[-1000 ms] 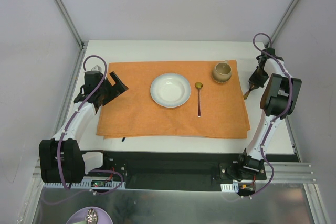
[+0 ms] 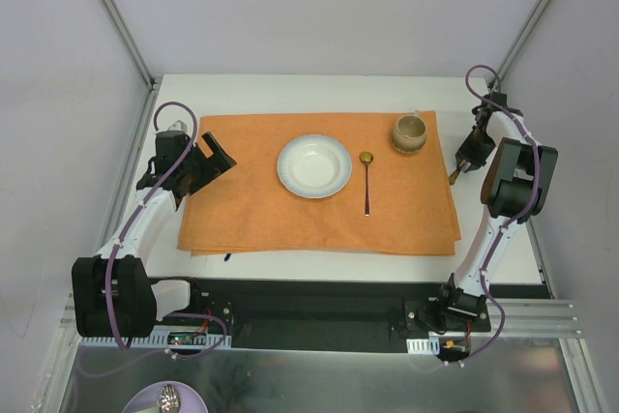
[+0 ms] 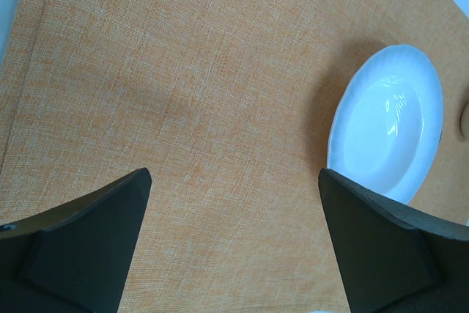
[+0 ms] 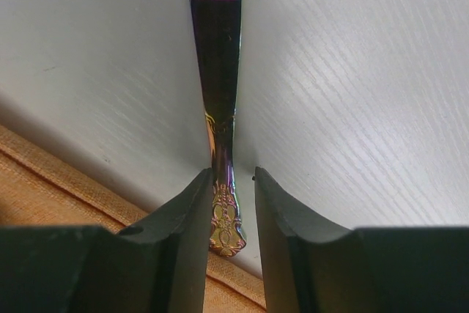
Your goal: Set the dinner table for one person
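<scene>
A white plate point(image 2: 314, 165) sits on the orange placemat point(image 2: 261, 220), with a gold spoon point(image 2: 367, 181) and a beige cup point(image 2: 408, 133) to its right. A dark iridescent knife point(image 4: 220, 71) lies on the white table just off the placemat's right edge; my right gripper is low over its handle, open, one fingertip beside the handle. My left gripper stands open over the placemat's left side, nothing between its fingers, the plate beyond it in the left wrist view.
A purple bowl point(image 2: 145, 399) with utensils sits below the table at bottom left. The placemat's middle left and the white table strip point(image 2: 309, 94) along the back are clear.
My right gripper has shifted very slightly toward the front in the top view. The left arm and the objects on the table are unchanged.
</scene>
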